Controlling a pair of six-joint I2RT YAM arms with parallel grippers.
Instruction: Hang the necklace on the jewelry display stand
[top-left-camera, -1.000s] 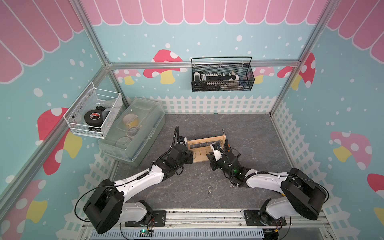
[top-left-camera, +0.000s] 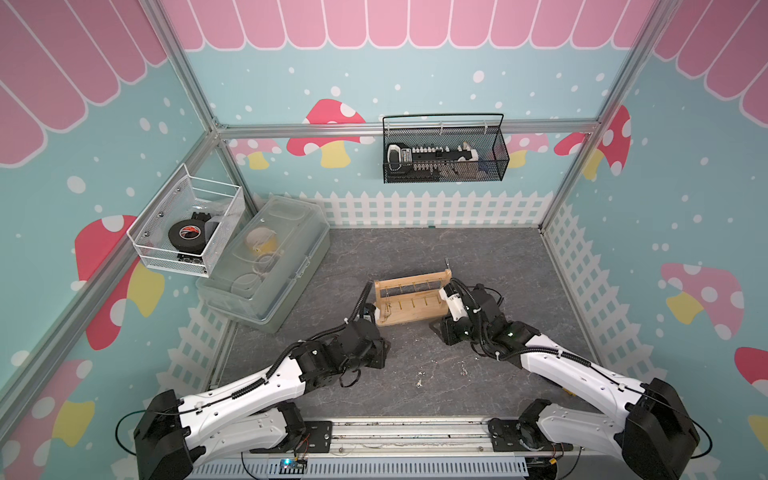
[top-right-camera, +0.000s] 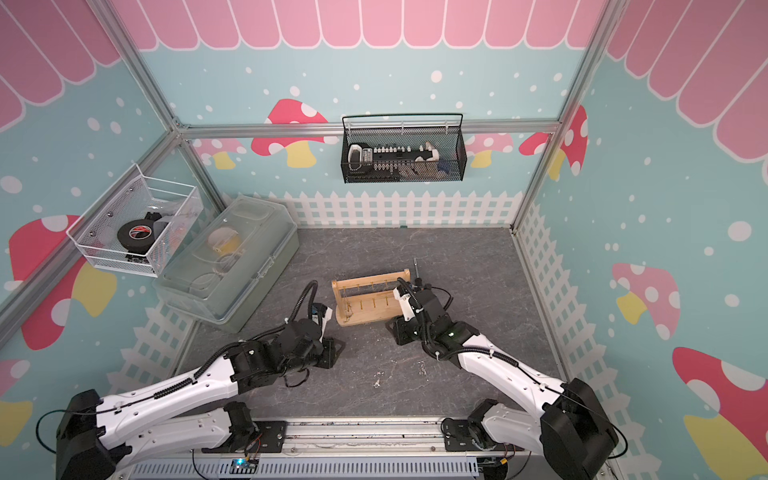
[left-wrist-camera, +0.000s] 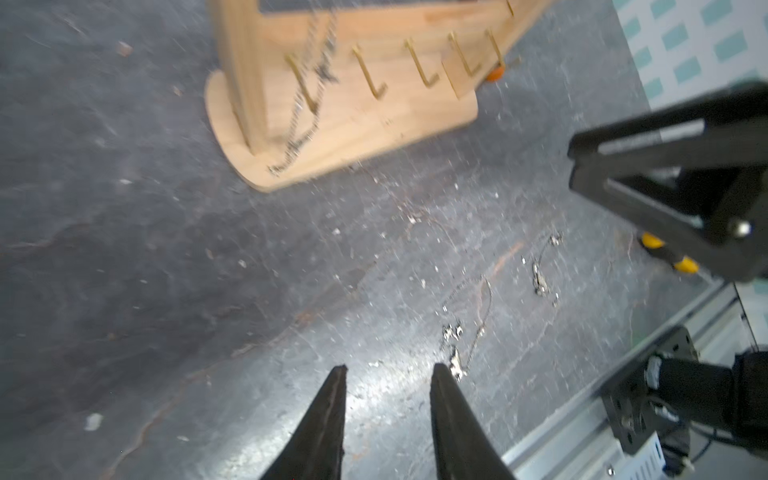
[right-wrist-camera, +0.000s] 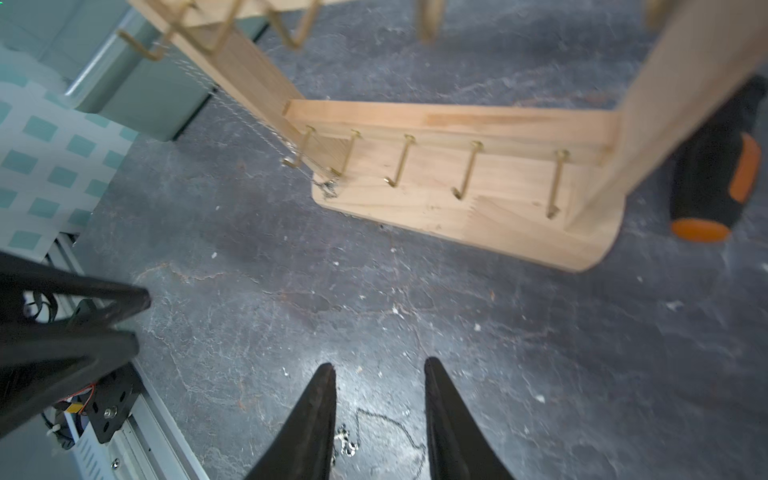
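Note:
A wooden display stand (top-left-camera: 412, 314) with brass hooks stands mid-table. In the left wrist view a silver necklace (left-wrist-camera: 308, 120) hangs down at the stand's left end. Other fine chains with pendants (left-wrist-camera: 456, 352) lie on the table in front of it. My left gripper is open over the table before the stand, nothing between its fingers. My right gripper is open, empty, over the table in front of the stand's right part.
A lidded plastic box (top-left-camera: 264, 264) is at the left under a white wire basket (top-left-camera: 188, 256). A black-and-orange tool (right-wrist-camera: 708, 176) lies right of the stand. A black basket (top-left-camera: 445, 172) hangs on the back wall. The front table area is mostly clear.
My left gripper has moved back toward the table's front and slightly right, away from the stand's left end. The right gripper has moved to the right.

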